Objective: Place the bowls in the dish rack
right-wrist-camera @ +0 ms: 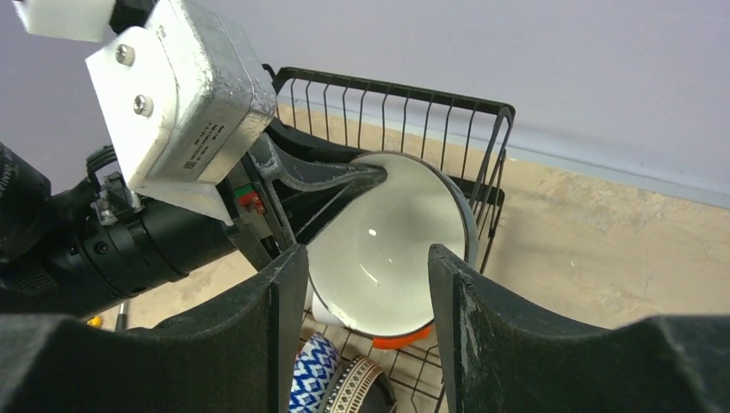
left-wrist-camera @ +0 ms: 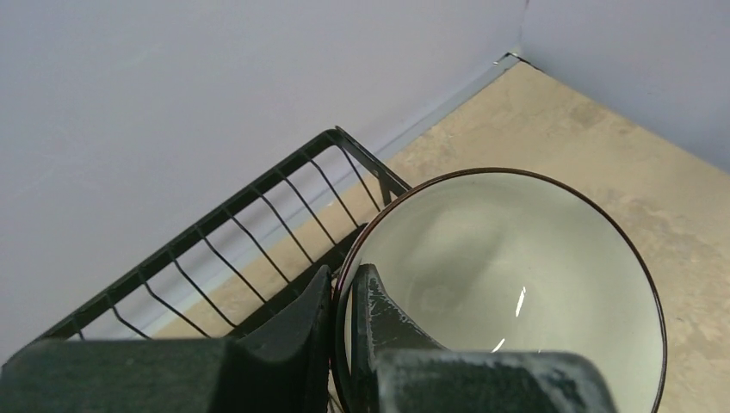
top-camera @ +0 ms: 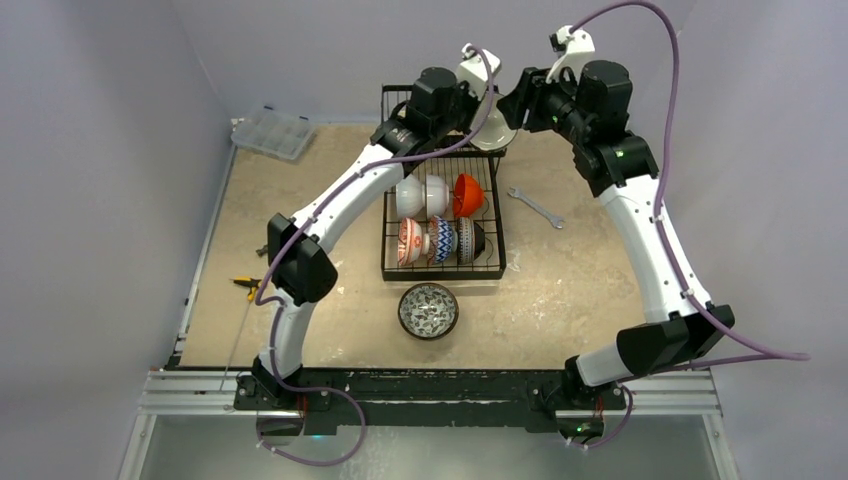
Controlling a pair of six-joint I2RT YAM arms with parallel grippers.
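Observation:
My left gripper is shut on the rim of a white bowl with a thin dark edge (left-wrist-camera: 508, 258), held above the rack's back tier. Tilted, the bowl faces the right wrist camera. My right gripper stands open near it; the bowl shows beyond the gap between its fingers, and I cannot tell whether they touch it. In the black dish rack (top-camera: 442, 275) rest two white bowls (top-camera: 408, 196), an orange bowl (top-camera: 467, 196), a red-patterned bowl (top-camera: 410, 242), a blue zigzag bowl (top-camera: 442, 240) and a dark patterned bowl (top-camera: 469, 241). A black-and-white bowl (top-camera: 428, 310) sits on the table.
A wrench (top-camera: 537, 207) lies right of the rack. At the back left is a clear plastic box (top-camera: 272, 133), and yellow-handled pliers (top-camera: 248, 284) lie at the left. The right front of the table is bare. Walls stand close behind the rack.

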